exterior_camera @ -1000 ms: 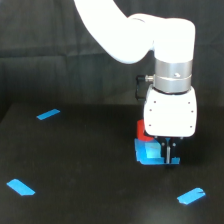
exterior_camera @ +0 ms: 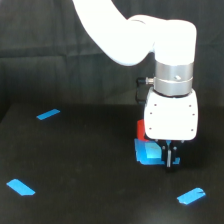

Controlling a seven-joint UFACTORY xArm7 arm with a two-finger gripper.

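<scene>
My gripper [exterior_camera: 169, 161] points down on the right side of the dark table. Its white hand is in front of a red object [exterior_camera: 140, 129] and covers most of it. Around the fingertips lies a blue thing [exterior_camera: 145, 156] with a lighter blue face, partly behind the fingers. The fingers look close together, but they are too small and dark to show whether they are apart or have anything between them. Whether they touch the blue thing cannot be made out.
Separate blue strips lie at the back left [exterior_camera: 48, 114], the front left [exterior_camera: 20, 187] and the front right [exterior_camera: 191, 196]. The middle of the table [exterior_camera: 85, 160] is bare. A dark curtain hangs behind.
My gripper has come slightly lower, with its fingertips further down in front of the blue thing. The blue strips and the red object look unmoved.
</scene>
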